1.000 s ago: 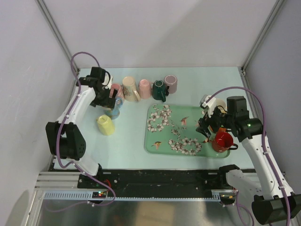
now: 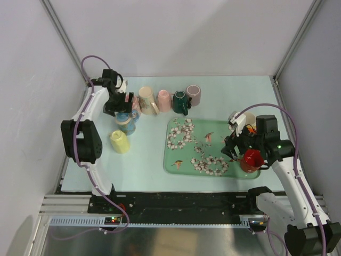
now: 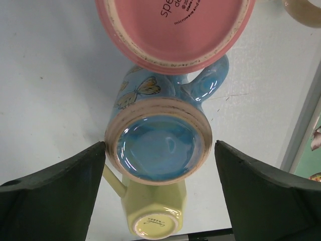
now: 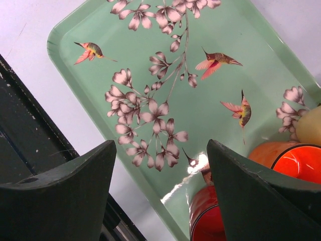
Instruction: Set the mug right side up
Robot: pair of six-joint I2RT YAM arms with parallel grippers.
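Upside-down mugs stand at the left of the table. In the left wrist view a blue butterfly mug [image 3: 158, 145] sits between a pink mug [image 3: 173, 30] and a yellow mug [image 3: 153, 221]. My left gripper is open over the blue mug, one finger either side of it. My right gripper hangs open above the front right of the green tray [image 4: 190, 110], beside red mugs [image 4: 208, 221] and with nothing between its fingers.
Cream [image 2: 146, 100], pink, dark green [image 2: 180, 101] and mauve mugs [image 2: 193, 94] form a row along the back. The table centre front-left of the tray is clear.
My left gripper has shifted back and down, and slightly right, over the mugs at the left. The right arm has moved only slightly; the mugs look unmoved.
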